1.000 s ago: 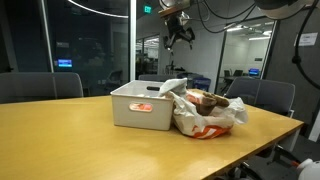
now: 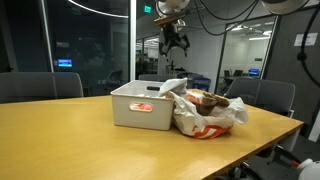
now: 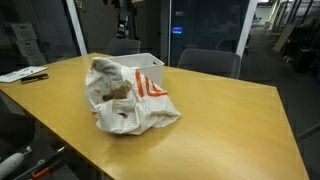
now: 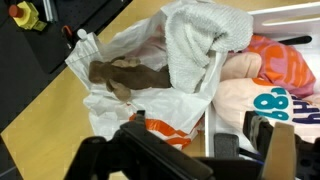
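Observation:
High above the table my gripper (image 2: 174,46) stands open and apart from everything below it. In the wrist view its dark fingers (image 4: 140,128) spread over the border between a bag and a box, with nothing held. The white box (image 2: 141,112) holds a pale pink cloth with blue figures (image 4: 268,97) and an orange-red cloth (image 4: 282,58). Beside the box lies the crumpled white plastic bag (image 3: 150,112) with red-orange print, its mouth spread around a brown soft item (image 4: 128,76). A whitish knitted cloth (image 4: 203,45) lies across the bag's edge and the box's side.
Much of the wooden table (image 3: 230,125) is bare. Chairs (image 3: 208,63) stand along its far side. A dark marker-like object (image 3: 35,77) lies at the table's left in the second exterior view.
My gripper has shifted slightly left and down in the first exterior view. The box and bag look unmoved.

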